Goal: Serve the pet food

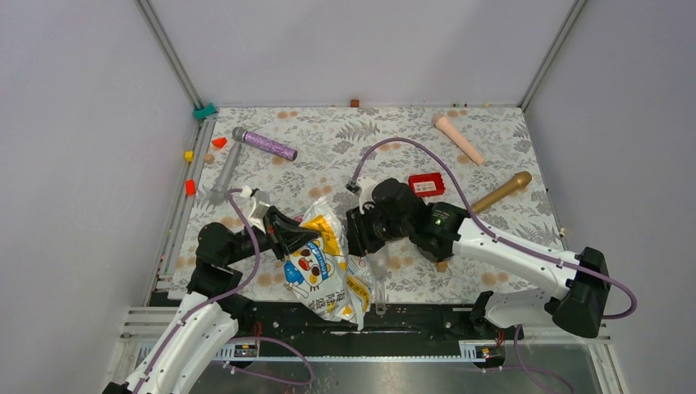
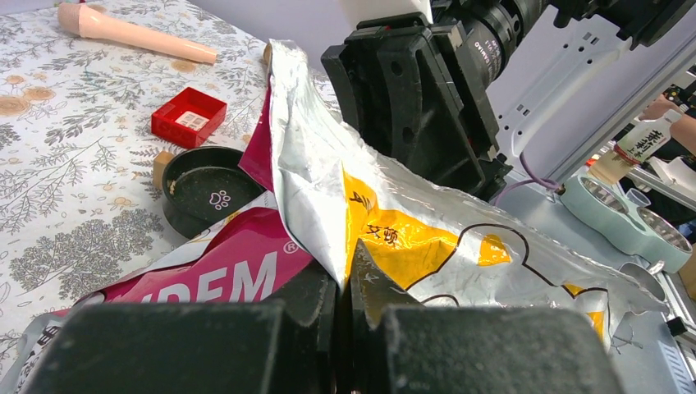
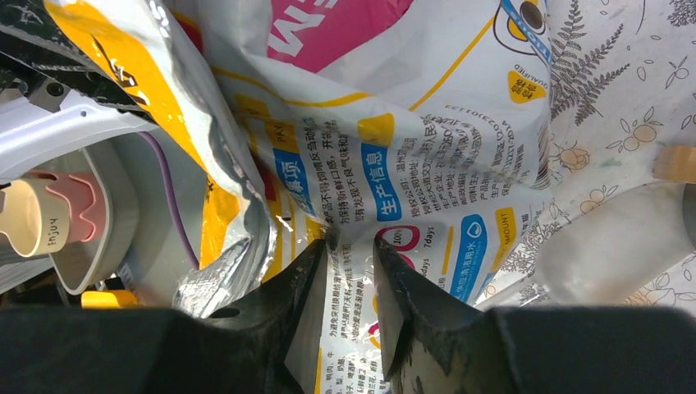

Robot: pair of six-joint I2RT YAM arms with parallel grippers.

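Note:
The printed pet food bag hangs at the table's front, with my left gripper shut on its top; in the left wrist view its crumpled foil edge stands above the fingers. My right gripper is part open against the bag's printed face, its two fingertips a little apart on the text panel. Beyond the bag in the left wrist view is a black bowl with a paw print, lying on the table.
A red box, a tan cylinder, a golden baton, a purple tube and a clear utensil lie on the patterned table. The back centre is clear.

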